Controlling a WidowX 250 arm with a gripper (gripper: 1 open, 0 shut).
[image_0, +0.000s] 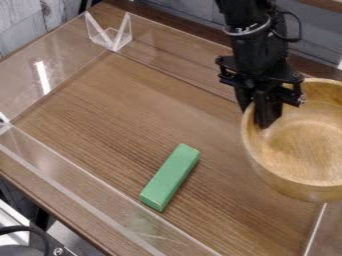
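A black robot arm reaches down from the top, its gripper (261, 100) shut on the rim of a large tan bowl (291, 155), which hangs tilted at the right, its open side toward the camera. The bowl runs to the right edge of the view. The fingertips are partly hidden at the rim. A green rectangular block (170, 178) lies on the wooden table (114, 120) below and left of the bowl.
A clear plastic rack-like piece (110, 31) stands at the back left. The left of the table is bare. A dark cable (27, 232) shows at the lower left corner.
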